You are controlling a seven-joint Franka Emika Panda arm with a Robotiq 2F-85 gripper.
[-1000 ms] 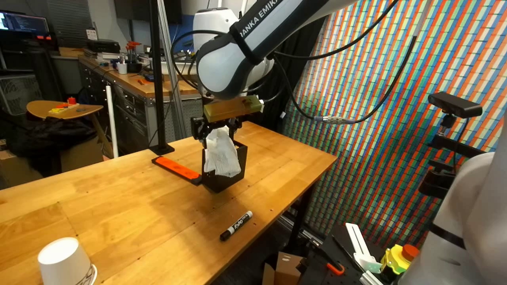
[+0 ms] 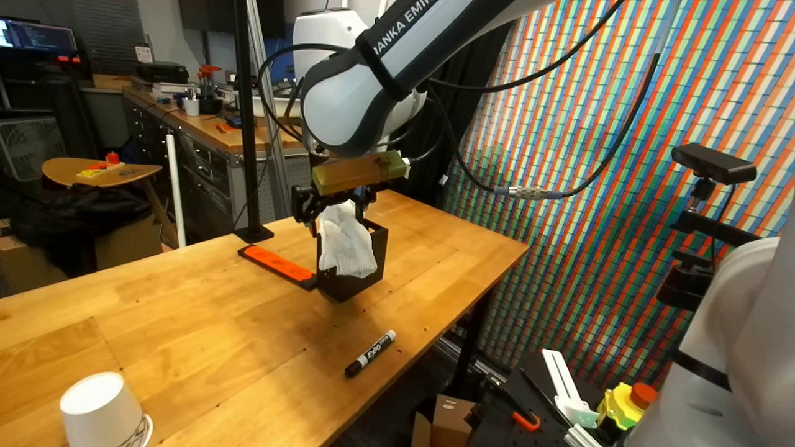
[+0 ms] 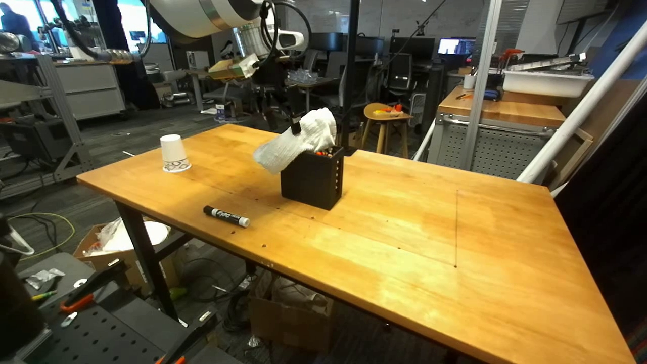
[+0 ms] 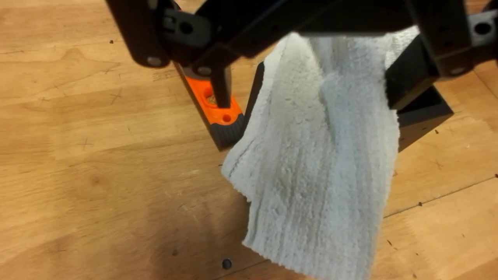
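Observation:
A white cloth point(image 2: 347, 242) is draped over the top of a black box point(image 2: 372, 257), one end hanging outside it. In exterior view 2 the cloth point(image 3: 303, 138) covers much of the opening of the box point(image 3: 312, 182), and small orange bits show inside. My gripper stands open above them, fingers spread to either side of the cloth point(image 4: 322, 163). The right finger point(image 4: 409, 77) is at the cloth's edge; whether it touches cannot be told. The left finger point(image 4: 221, 88) is clear of it, over an orange and black tool point(image 4: 217, 105).
The orange tool point(image 2: 276, 265) lies flat beside the box. A black marker point(image 2: 370, 354) rests near the table edge, and a white paper cup point(image 3: 174, 152) stands upside down at the table's far end. Much of the wooden table point(image 3: 485, 242) is bare.
In exterior view 1 the arm and gripper have shifted slightly left. The cloth and box have stayed about where they were.

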